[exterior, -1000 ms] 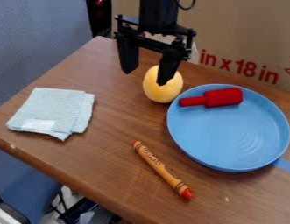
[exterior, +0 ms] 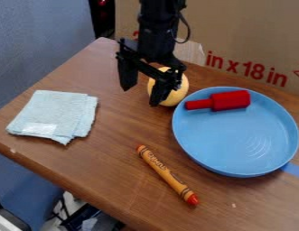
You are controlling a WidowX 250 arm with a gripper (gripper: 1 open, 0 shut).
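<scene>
My black gripper (exterior: 142, 83) hangs over the back middle of the table, its two fingers spread apart, in front of and partly hiding a yellow rounded object (exterior: 173, 91). Whether that object sits between the fingers or behind them is hard to tell. A blue plate (exterior: 236, 144) lies on the right with a red roller-like piece (exterior: 217, 101) on it. An orange crayon (exterior: 167, 174) with red ends lies diagonally at the front middle. A folded pale blue cloth (exterior: 52, 115) lies at the left.
The wooden table (exterior: 103, 189) has free room in the middle and back left. A cardboard box (exterior: 248, 45) stands behind it. The table's left edge drops toward a blue surface and cables.
My gripper has moved down and slightly left, and now covers more of the yellow object. The other things lie where they were.
</scene>
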